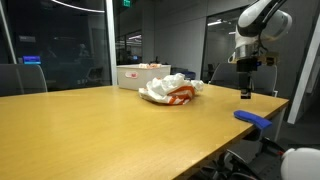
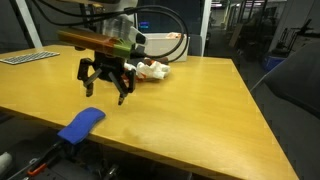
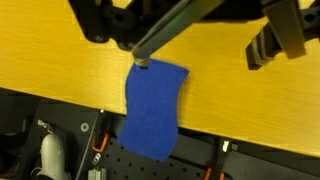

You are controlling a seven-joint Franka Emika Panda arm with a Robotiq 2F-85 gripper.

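A flat blue cloth (image 2: 82, 125) lies at the table's edge, partly reaching past it; the wrist view shows the same blue cloth (image 3: 153, 108) below the fingers, its lower part beyond the tabletop. Above the table hangs my gripper (image 2: 121, 92), its fingers wide apart and nothing between them. In exterior view 1 the gripper (image 1: 246, 95) is over the table a little behind the blue cloth (image 1: 252, 118), clear of it. One finger (image 3: 160, 40) overlaps the cloth's upper corner in the wrist view.
A white and orange bag (image 1: 170, 91) lies crumpled farther back, with a white box (image 1: 143, 76) behind it. The wooden table (image 1: 100, 130) is bare over most of its top. Dark frame parts and cables (image 3: 225, 155) show below the edge.
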